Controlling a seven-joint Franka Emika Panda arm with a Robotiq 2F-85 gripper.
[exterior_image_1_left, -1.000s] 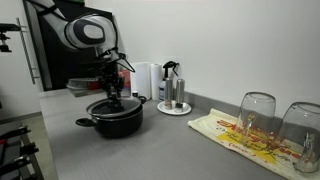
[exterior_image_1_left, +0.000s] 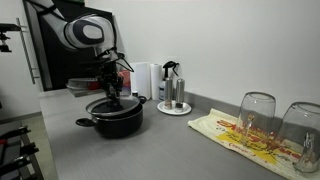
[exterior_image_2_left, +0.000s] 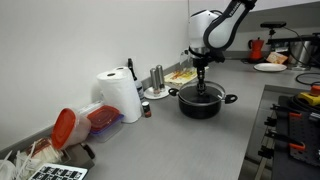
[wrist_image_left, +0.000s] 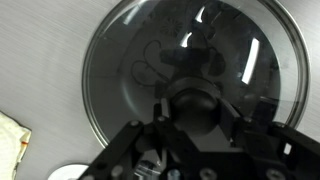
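Observation:
A black pot (exterior_image_1_left: 119, 124) with side handles stands on the grey counter, and a glass lid (wrist_image_left: 130, 60) lies over its top. In exterior view 1 the lid looks tilted on the pot; whether its rim is fully seated I cannot tell. My gripper is shut on the lid's round black knob (wrist_image_left: 194, 108), which sits between the fingertips at the lower middle of the wrist view. From the other side, exterior view 2 shows the pot (exterior_image_2_left: 201, 108) beneath my gripper (exterior_image_2_left: 201, 88).
Behind the pot are bottles (exterior_image_1_left: 168, 93) on a white plate (exterior_image_1_left: 174, 109) and a paper towel roll (exterior_image_2_left: 118, 95). Two upturned glass jars (exterior_image_1_left: 257, 112) rest on a yellow patterned cloth (exterior_image_1_left: 222, 128). The counter's front stretch is clear.

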